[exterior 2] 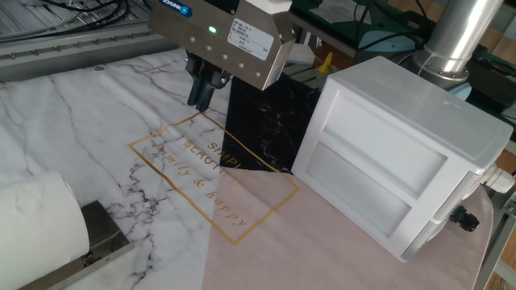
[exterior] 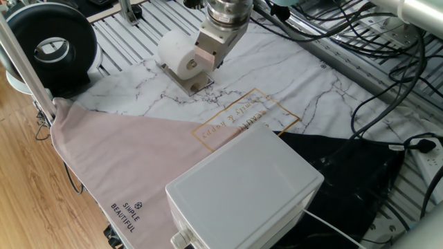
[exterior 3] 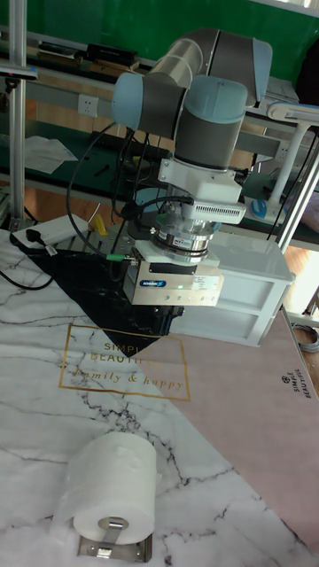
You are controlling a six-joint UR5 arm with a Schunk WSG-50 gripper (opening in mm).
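Note:
A white paper roll (exterior: pixel 176 52) lies on its side in a metal holder (exterior: pixel 201 84) on the marble-patterned cloth. It shows large at the lower left of exterior view 2 and near the front in exterior view 3. My gripper (exterior 2: pixel 199 106) hangs over the cloth, well apart from the roll, close to the gold-framed lettering. Its dark fingers (exterior 2: pixel 193 90) point down and look close together, with nothing visible held. The viewing angle hides how far apart they stand. A white two-drawer box (exterior 2: pixel 379 145) stands beyond the gripper in exterior view 3, both drawer fronts closed.
The cloth's lettering area is bare, but the white drawer box stands partly on the pink part (exterior: pixel 131 145). A large black spool (exterior: pixel 48 48) stands at the table's corner. Loose black cables (exterior: pixel 387 55) run along the opposite side. The drawer box is the tall obstacle near the arm.

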